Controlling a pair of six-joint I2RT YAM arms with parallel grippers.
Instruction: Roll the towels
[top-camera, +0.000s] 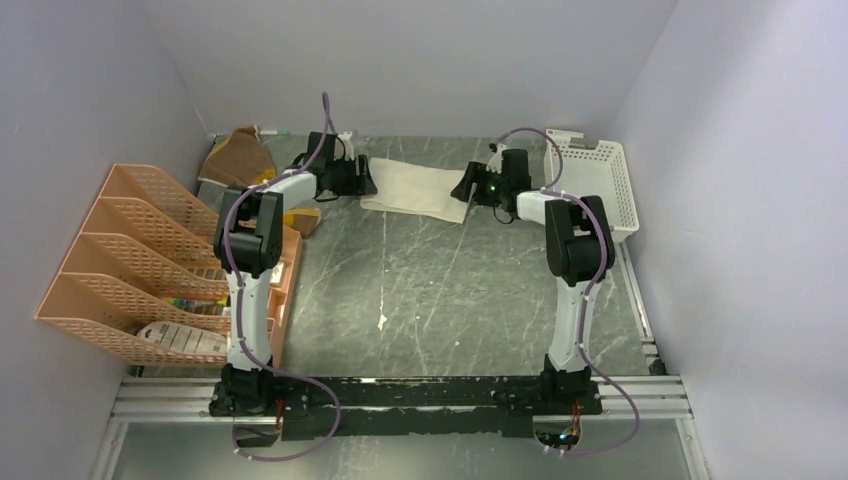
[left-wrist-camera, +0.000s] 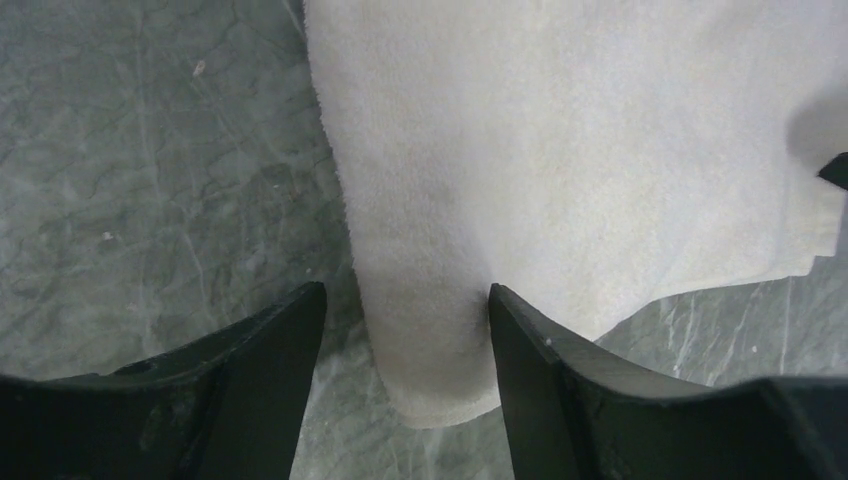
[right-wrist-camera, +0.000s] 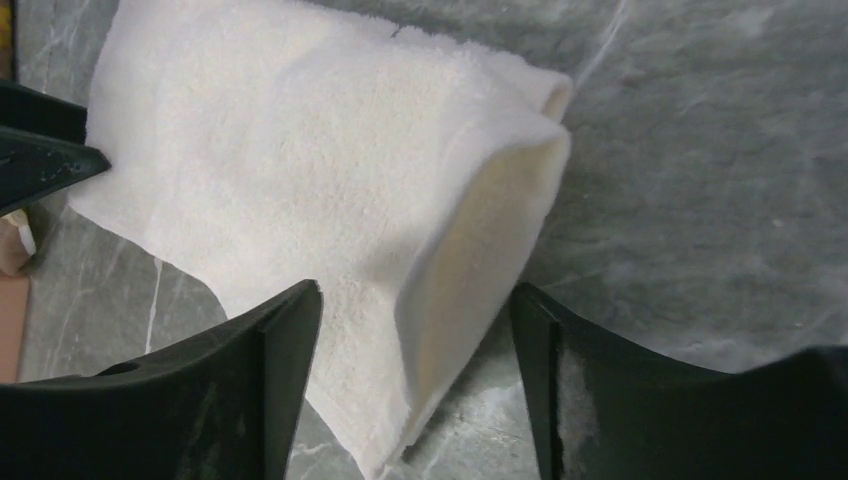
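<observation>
A white towel (top-camera: 415, 190), folded flat into a rectangle, lies on the grey tabletop near the back wall. At its left end is my left gripper (top-camera: 369, 177), its fingers part open. The left wrist view shows the towel's edge (left-wrist-camera: 430, 300) between the two spread fingers, a gap on the left side. My right gripper (top-camera: 468, 181) stands at the opposite end, also part open. In the right wrist view the towel's folded edge (right-wrist-camera: 465, 270) lies between its fingers, its layers gaping a little. Neither gripper has closed on the cloth.
A white basket (top-camera: 625, 190) stands at the right wall. To the left is an orange tiered rack (top-camera: 120, 215) with items in it, and a brown cloth (top-camera: 240, 158) lies behind. The table's middle and front (top-camera: 400, 300) are clear.
</observation>
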